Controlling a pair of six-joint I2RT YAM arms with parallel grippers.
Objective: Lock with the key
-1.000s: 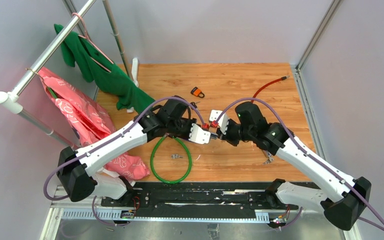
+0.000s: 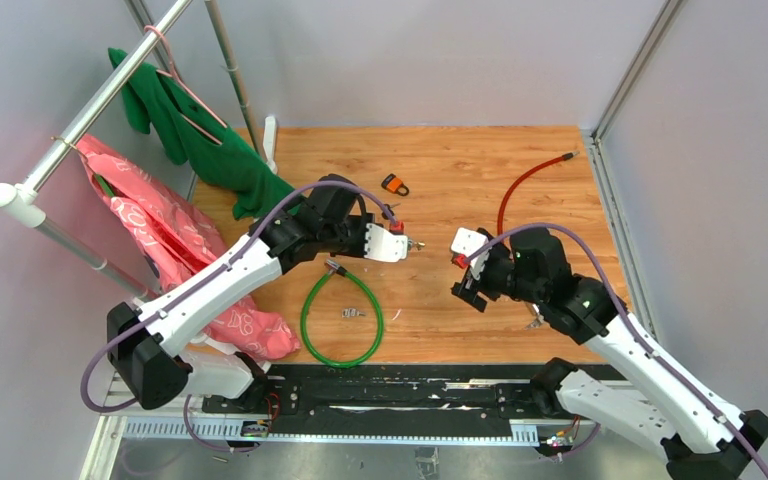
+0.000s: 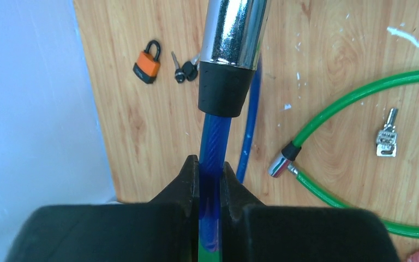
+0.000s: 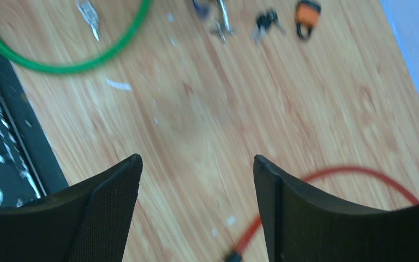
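My left gripper is shut on a blue cable lock (image 3: 214, 142), whose chrome lock head with black collar (image 3: 226, 87) rises above the fingers. In the top view this gripper (image 2: 400, 242) is over the centre-left of the table. My right gripper stands open and empty, right of centre, apart from the left one. Small keys (image 3: 188, 68) lie by an orange padlock (image 3: 146, 65). A silver key-like piece (image 3: 386, 141) lies inside the loop of a green cable lock (image 3: 354, 98).
A red cable (image 2: 520, 182) lies at the right of the wooden table (image 2: 440, 160). Green and pink garments (image 2: 190, 260) hang from a rack at the left. The back middle of the table is mostly clear.
The two grippers have moved apart: the right one back to the right, the left one toward the back of the table with the blue lock in it.
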